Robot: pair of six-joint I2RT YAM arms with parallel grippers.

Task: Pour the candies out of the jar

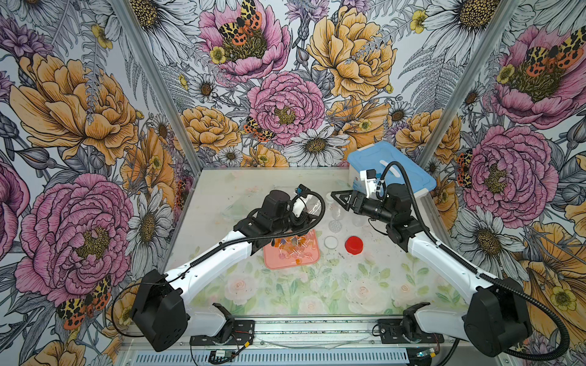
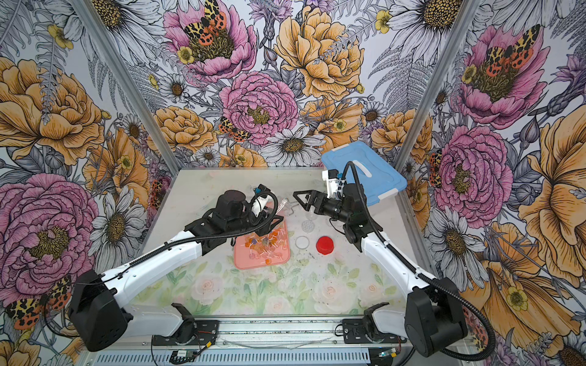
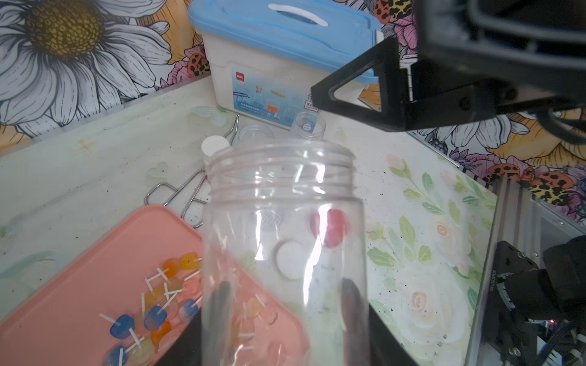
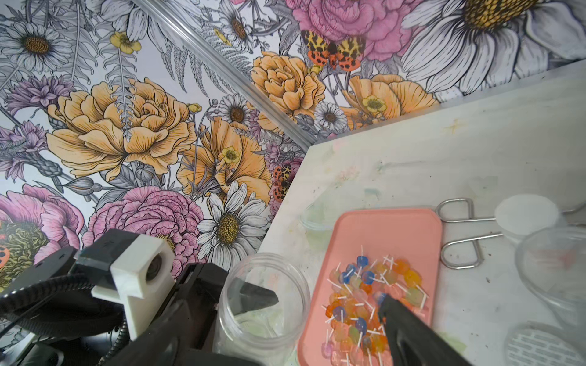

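Observation:
My left gripper is shut on a clear jar (image 3: 283,231), its fingers pressed on either side of the lower wall. In the left wrist view the jar stands upright with its threaded mouth up, and it looks empty inside. The lollipop-like candies (image 4: 360,299) lie heaped on the pink tray (image 4: 390,225), beside the jar in the right wrist view. To the right, above the table, my right gripper (image 1: 343,200) stands open and empty. It is apart from the jar.
A red lid (image 1: 353,245), a white ring (image 1: 330,242) and a perforated disc (image 1: 335,226) lie right of the tray. A white cap (image 4: 526,213), metal tongs (image 4: 461,262) and a clear cup (image 4: 558,268) are nearby. The blue-lidded box (image 1: 390,164) fills the back right.

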